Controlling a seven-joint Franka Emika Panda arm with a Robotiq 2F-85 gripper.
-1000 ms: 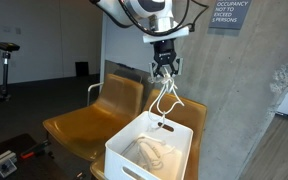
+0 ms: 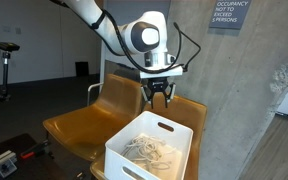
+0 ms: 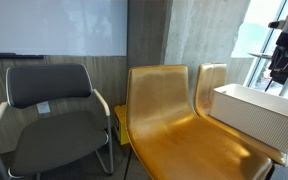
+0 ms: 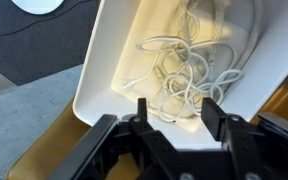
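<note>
A tangle of white cable (image 2: pixel 149 153) lies on the floor of the white box (image 2: pixel 117 154). From above, the wrist view shows the loose loops of the cable (image 4: pixel 189 75) inside the box (image 4: pixel 102 75). My gripper (image 2: pixel 158 103) hangs over the back part of the box, clear of the cable. In the wrist view its two dark fingers stand apart, and nothing shows between the tips of the gripper. At the right edge of the second exterior view, part of the arm (image 3: pixel 284 45) is visible above the box (image 3: pixel 259 118).
The box rests on tan chairs; another tan chair (image 2: pixel 119 105) stands to its left. A dark grey chair (image 3: pixel 54 100) is farther off. Behind rises a grey concrete wall (image 2: pixel 229 80). Floor (image 2: pixel 219 165) to the right of the box is bare.
Earlier the cable hung from my gripper above the box. The arm came down, the gripper let go, and the cable now lies in the box.
</note>
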